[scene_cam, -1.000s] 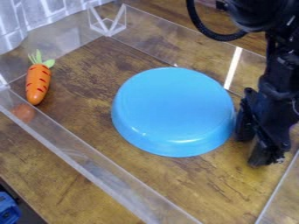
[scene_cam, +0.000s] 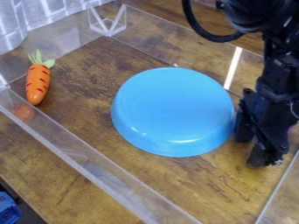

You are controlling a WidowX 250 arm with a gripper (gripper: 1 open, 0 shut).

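Observation:
A light blue round dish (scene_cam: 172, 112), which looks turned upside down, lies in the middle of the wooden surface. My black gripper (scene_cam: 254, 140) is low at its right side, close against or touching the rim; whether its fingers are open or shut is hard to make out. An orange toy carrot (scene_cam: 38, 83) with pale green leaves lies at the left.
Clear plastic walls (scene_cam: 93, 171) border the wooden work area (scene_cam: 176, 184). A dark blue object (scene_cam: 6, 210) is at the lower left corner, outside the wall. Bare wood shows above and below the dish.

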